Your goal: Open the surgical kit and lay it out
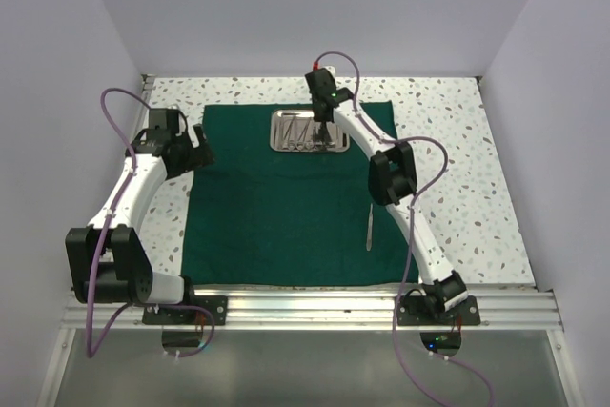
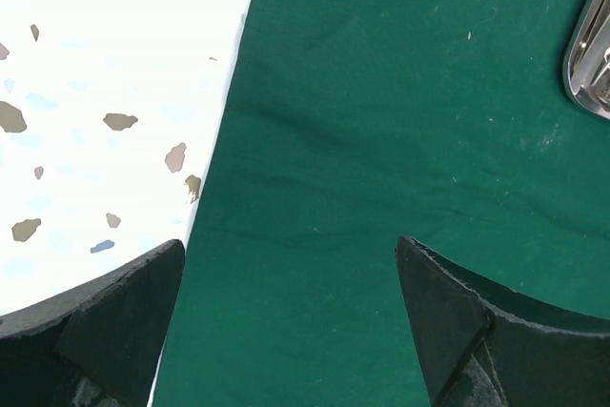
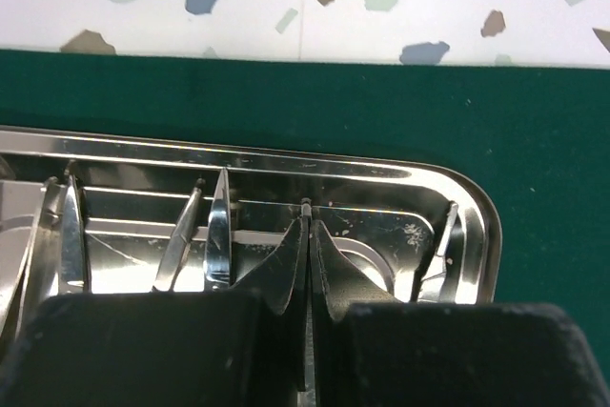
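Observation:
The open metal tray point(image 1: 282, 146) lies on the green cloth point(image 1: 276, 216) near its far edge, holding several slim steel instruments. In the right wrist view, blades and handles lie side by side in the tray point(image 3: 448, 178). My right gripper points down into the tray's right part, shut. A thin instrument's end point(image 3: 306, 207) shows right at its fingertips; whether it is pinched or only beneath them is unclear. One slender instrument point(image 1: 370, 226) rests alone on the cloth's right side. Above the cloth's left edge, my left gripper stands open and empty.
A speckled white tabletop point(image 1: 457, 169) surrounds the cloth. Most of the cloth's middle and front is bare. Another instrument point(image 3: 437, 269) lies in the tray near its right wall, beside the right fingers.

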